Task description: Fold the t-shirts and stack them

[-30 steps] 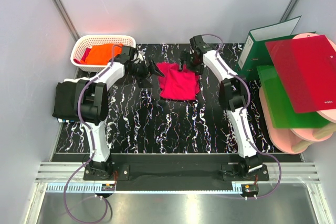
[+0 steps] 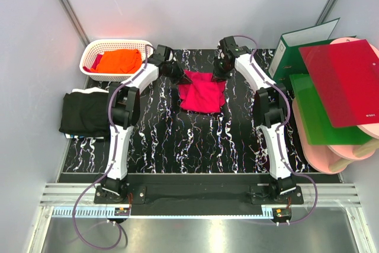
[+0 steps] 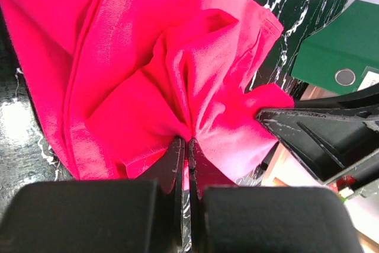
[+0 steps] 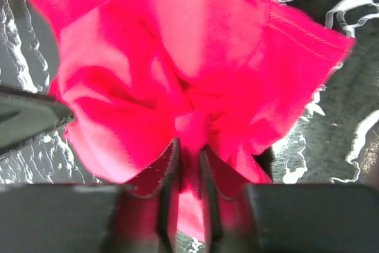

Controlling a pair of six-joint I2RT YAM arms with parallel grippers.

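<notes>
A red t-shirt (image 2: 201,96) lies in a small, partly folded heap at the back middle of the table. At its upper left edge is my left gripper (image 2: 185,79); in the left wrist view the fingertips meet and the cloth gathers into them, so this gripper is shut on the shirt. My right gripper (image 2: 218,77) is at the upper right edge. Its fingers stand narrowly apart in the right wrist view, with a raised fold of the red shirt (image 4: 192,127) between the tips of this gripper; whether they grip it cannot be told.
A white basket (image 2: 87,63) with orange and red cloth stands at the back left. Dark folded cloth (image 2: 84,114) lies at the left edge. A green binder (image 2: 287,54) and a pink-and-green shelf toy (image 2: 320,117) fill the right side. The front middle of the table is bare.
My left gripper has moved right from beside the shirt onto its upper left edge and has shut. The right gripper has shifted slightly and its fingers have drawn together at the upper right edge.
</notes>
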